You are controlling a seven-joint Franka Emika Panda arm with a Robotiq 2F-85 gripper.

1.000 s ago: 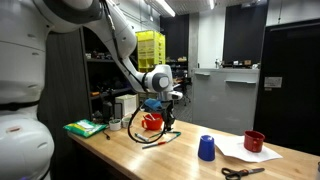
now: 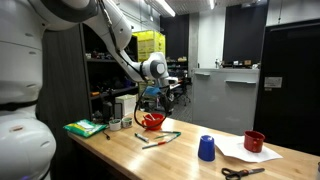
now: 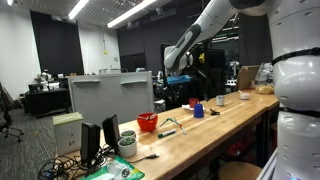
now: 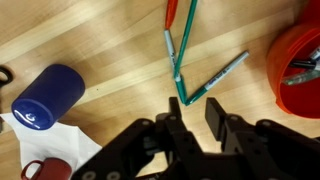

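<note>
In the wrist view my gripper reaches up from the bottom edge, its dark fingertips apart and nothing seen gripped between them. Just past the tips, two grey-bodied markers with green ends, one to the left (image 4: pixel 171 46) and one to the right (image 4: pixel 221 74), meet in a V on the wooden table. A teal marker (image 4: pixel 187 38) lies close beside the left one, with a red-orange marker (image 4: pixel 171 12) at the top edge. To the right stands a red bowl (image 4: pixel 278 82) with several pen-like things inside. Exterior view 1 has the arm's hand (image 2: pixel 160 75) raised above the table.
A blue cup (image 2: pixel 206 148) and a red mug (image 2: pixel 254 141) stand on the right, the mug on white paper (image 2: pixel 232 150). Dark scissors (image 2: pixel 241 174) lie at the front. A green packet (image 2: pixel 86 128) and white mugs (image 2: pixel 126 122) are on the left. The table's front middle is clear.
My hand has risen from low over the markers to well above the table. The markers, bowl and cup look unmoved in exterior view 1.
</note>
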